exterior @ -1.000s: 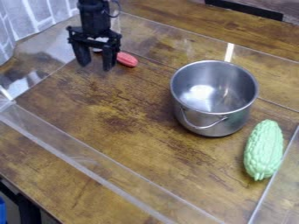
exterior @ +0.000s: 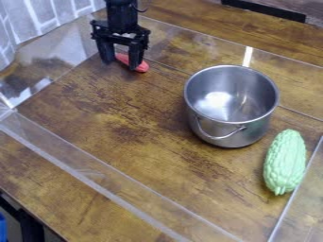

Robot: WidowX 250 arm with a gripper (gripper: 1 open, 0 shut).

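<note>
The black gripper (exterior: 121, 49) is at the top left, its fingers lowered over a pink oblong object (exterior: 136, 64) on the wooden table (exterior: 113, 132). Part of that object is hidden behind the fingers; whether they hold it is unclear. A steel pot (exterior: 231, 102) stands right of centre, and a pale green bitter melon toy (exterior: 285, 161) lies at the lower right.
Clear plastic walls border the table on the left and along the lower and right sides. The middle and lower left of the table are bare.
The gripper has shifted right since about a second ago, now covering more of the pink object. The pot and bitter melon have stayed put.
</note>
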